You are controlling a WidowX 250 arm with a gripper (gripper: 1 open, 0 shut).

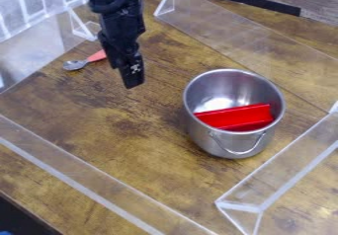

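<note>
My black gripper [132, 74] hangs open over the wooden table, left of a steel pot [232, 143]. A red rectangular block [235, 117] lies inside the pot. Behind the gripper, to the left, a spoon [74, 64] with a red handle lies on the table, partly hidden by the arm.
Clear plastic walls line the table [119, 150] on the left, back and right. The front left and centre of the wooden surface are clear.
</note>
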